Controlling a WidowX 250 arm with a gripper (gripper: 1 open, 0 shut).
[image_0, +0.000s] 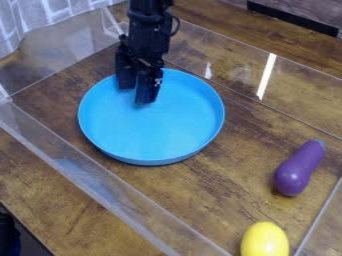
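Note:
My black gripper (140, 82) hangs over the back part of a large blue plate (147, 127), pointing down. Its fingers stand apart, so it is open, and I see nothing held between them. Whether the fingertips touch the plate I cannot tell.
A purple eggplant (298, 167) lies at the right on the wooden table (227, 185). A yellow egg-shaped object (265, 241) is at the bottom right. A clear wall runs along the left. The table behind the plate at the right is clear.

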